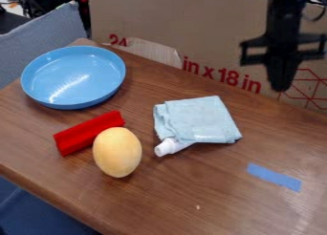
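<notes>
The black gripper [281,74] hangs blurred at the upper right, in front of the cardboard, above the back right of the table; it looks shut, and nothing shows in it. A folded light blue cloth [194,118] lies mid-table over a white tube [169,147], whose end sticks out at the lower left. A red block [87,132] and a yellow egg-shaped object [118,152] lie to the left of them.
An empty blue plate [73,74] sits at the back left. A blue tape strip [273,177] is stuck on the right. The wooden table [185,196] is clear at the front. Cardboard [179,33] stands along the back.
</notes>
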